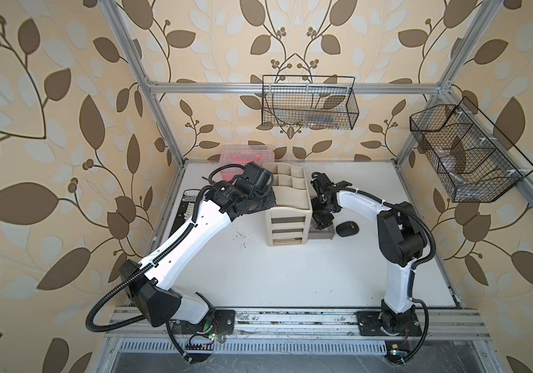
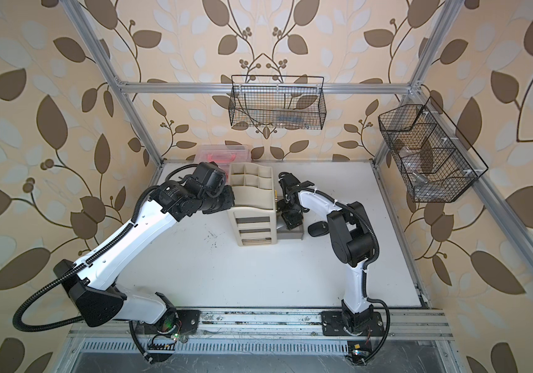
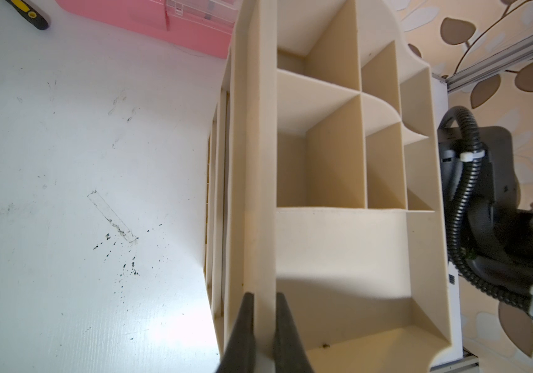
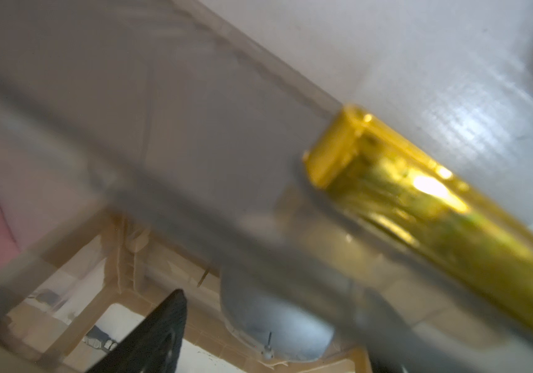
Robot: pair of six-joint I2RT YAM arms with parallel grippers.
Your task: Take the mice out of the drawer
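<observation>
A black mouse [image 1: 347, 228] lies on the table to the right of the pulled-out grey drawer [image 1: 322, 235]. My right gripper is down at the drawer, its fingers part open. One dark finger [image 4: 164, 335] shows at the lower left of the right wrist view. A rounded grey shape [image 4: 279, 320] appears between the fingers, but blur and the drawer wall hide whether it is a mouse. My left gripper is shut on the side wall of the beige organizer [image 3: 341, 255], whose rim shows between its fingertips.
A shiny gold piece [image 4: 434, 217] sits on the drawer's edge in the right wrist view. Behind the organizer stands a pink box [image 1: 247, 155]; a keyboard [image 1: 185, 208] lies at left. The front of the table is clear.
</observation>
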